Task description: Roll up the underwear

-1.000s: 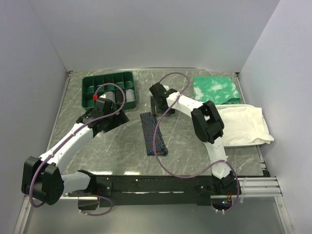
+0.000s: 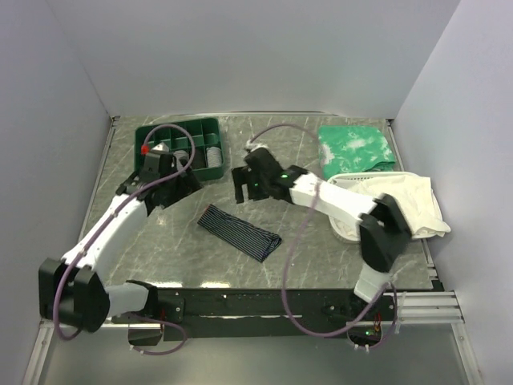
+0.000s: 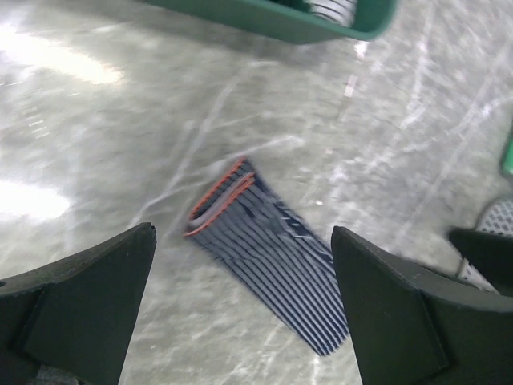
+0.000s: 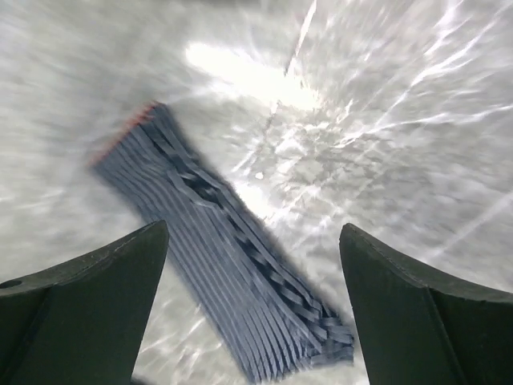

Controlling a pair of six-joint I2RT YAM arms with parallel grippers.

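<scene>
The underwear [image 2: 240,233], dark with fine light stripes, lies flat on the table as a narrow folded strip, slanting from upper left to lower right. An orange-red edge [image 3: 215,195] marks its far-left end in the left wrist view. Its other end looks slightly bunched in the right wrist view, where the strip [image 4: 216,241] runs below the fingers. My left gripper [image 2: 178,192] stands open to the left of the cloth, near the organizer. Above and beyond the cloth, my right gripper [image 2: 247,188] is open too, with nothing between its fingers.
A green divided organizer [image 2: 210,173] holding several rolled items sits at the back left. On the right stand a white basket [image 2: 341,234] with pale cloth [image 2: 405,200] and a folded green cloth [image 2: 357,148]. The table's front left is free.
The underwear has turned from nearly upright to slanted, its far end swung left. My right gripper was at that end, and is now off to the right, apart from it. The left arm shifted slightly.
</scene>
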